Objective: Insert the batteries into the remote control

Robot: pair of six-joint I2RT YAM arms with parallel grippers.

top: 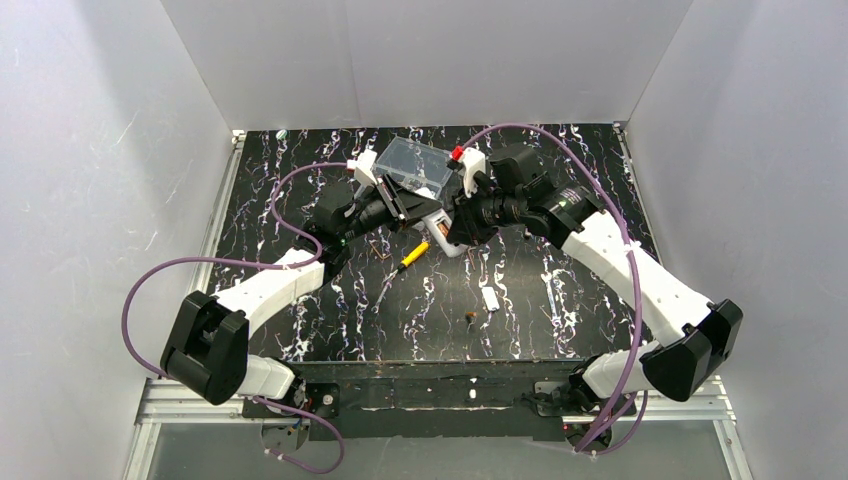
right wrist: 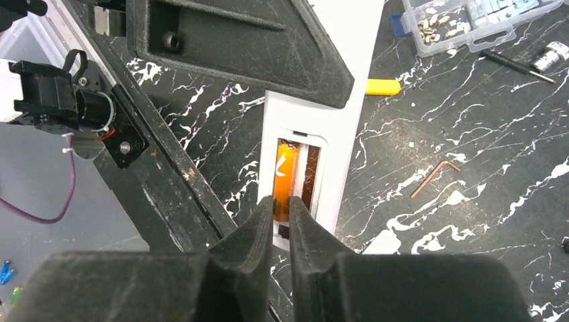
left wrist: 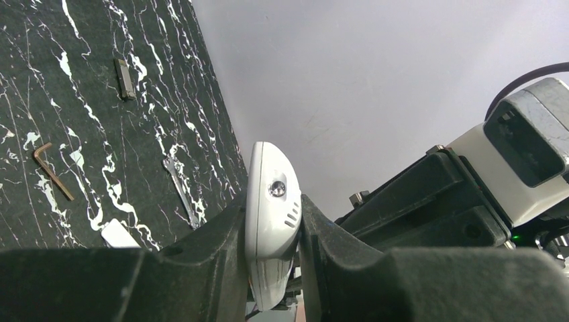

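A white remote control (top: 446, 237) is held above the middle of the table by my left gripper (top: 413, 208), shut on its body; the left wrist view shows its end (left wrist: 272, 201) between those fingers. In the right wrist view its battery bay faces up, with an orange battery (right wrist: 284, 176) in the left slot and the right slot showing dark. My right gripper is shut, its fingertips at the lower end of the orange battery; whether they grip it or press on it is hard to tell.
Below lie a yellow screwdriver (top: 415, 254), a hex key (right wrist: 433, 176), a wrench (left wrist: 180, 189), a small white cover (top: 490, 298) and a dark bar (left wrist: 125, 80). A clear parts box (right wrist: 470, 20) sits at the back. Walls enclose the table.
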